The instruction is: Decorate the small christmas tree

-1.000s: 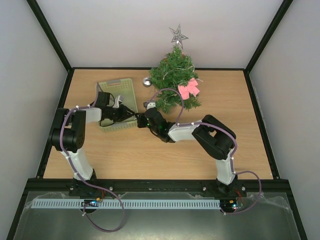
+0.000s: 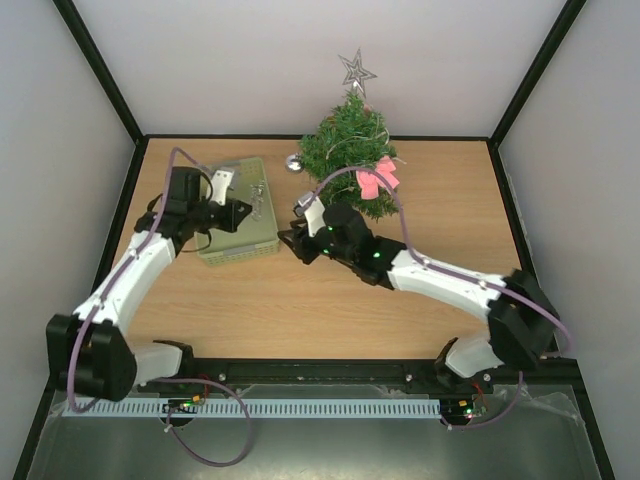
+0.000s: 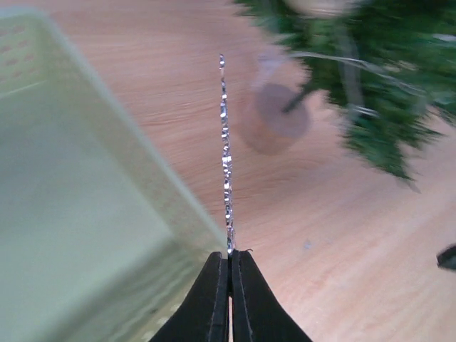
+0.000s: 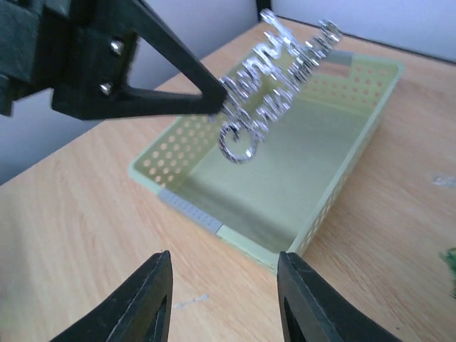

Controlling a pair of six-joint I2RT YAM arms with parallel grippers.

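Note:
My left gripper is shut on a silver glittery ornament, held upright above the green basket (image 2: 225, 250); in the right wrist view the ornament (image 4: 260, 100) appears as sparkly cursive "Merry Christmas" lettering. My right gripper is open, nothing between its fingers, right of the basket and below the tree. The small Christmas tree (image 2: 340, 145) carries a pink bow (image 2: 378, 178), a silver star (image 2: 357, 73) on top and a silver ball (image 2: 293, 163) at its left.
The wooden table (image 2: 450, 220) is clear at the front and right. Walls and dark frame edges bound it on the sides and back.
My left gripper has risen from the basket with the arm stretching up. My right arm's elbow has swung out toward the front right, the gripper staying near the basket's right side.

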